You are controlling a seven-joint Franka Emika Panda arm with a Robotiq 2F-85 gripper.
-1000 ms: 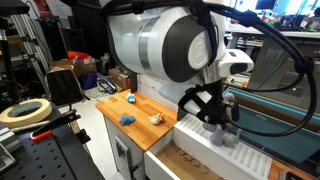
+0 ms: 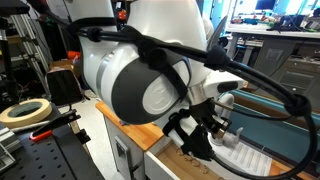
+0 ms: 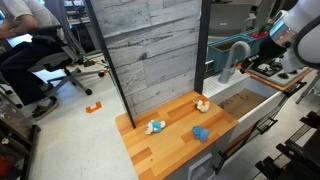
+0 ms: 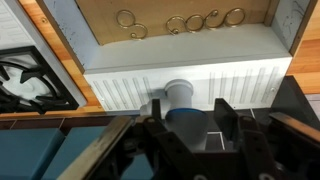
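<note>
A white curved faucet [image 4: 180, 95] with a round grey end rises in the middle of the wrist view. My gripper reaches in from the bottom of that view, its dark fingers standing apart on either side of the faucet's end. Whether they touch it cannot be made out. In exterior view 2 the faucet [image 3: 237, 52] stands behind the open drawer, with the arm to its right. Exterior view 1 has the arm's wrist low above the drawer [image 2: 177, 162], hiding most of the faucet.
Several brass rings and hooks [image 4: 173, 24] lie in the open drawer. A white ribbed strip [image 4: 115, 91] separates it from the teal basin [image 4: 28, 148]. Small blue, teal and orange toys [image 3: 200, 133] rest on the wooden counter [image 3: 165, 150]. A black cable loops beside the arm.
In exterior view 1 the arm has come lower and nearer the camera, toward the drawer. It now covers the counter toys and much of the faucet that showed before.
</note>
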